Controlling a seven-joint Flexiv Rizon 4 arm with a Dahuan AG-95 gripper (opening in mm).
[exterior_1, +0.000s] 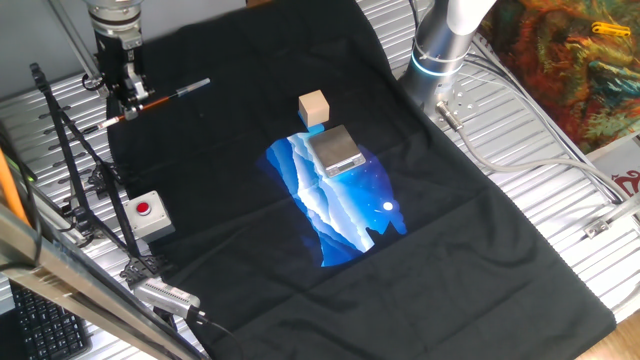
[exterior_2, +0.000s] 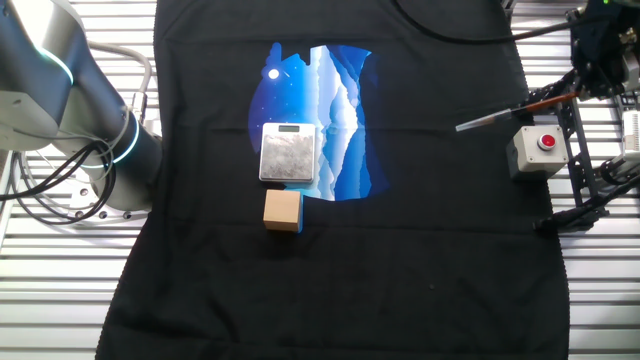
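Observation:
At the upper left in exterior view 1, my gripper (exterior_1: 132, 112) points down and appears shut on a thin stick (exterior_1: 160, 101), like a pen or brush, with an orange-brown middle and a pale grey end. The stick reaches out on both sides of the fingers. Exterior view 2 has the stick (exterior_2: 487, 119) at the right, its pale end over the black cloth; the gripper (exterior_2: 588, 92) is dark and partly cut off there. Away from the gripper, a square metal scale (exterior_1: 337, 150) lies on a blue-and-white picture (exterior_1: 325, 205), beside a wooden cube (exterior_1: 314, 106).
A grey box with a red button (exterior_1: 148, 214) stands by the cloth's left edge, near a black frame (exterior_1: 92, 165). The arm's base (exterior_1: 432, 75) is at the upper right. Much of the black cloth (exterior_1: 430, 290) is bare.

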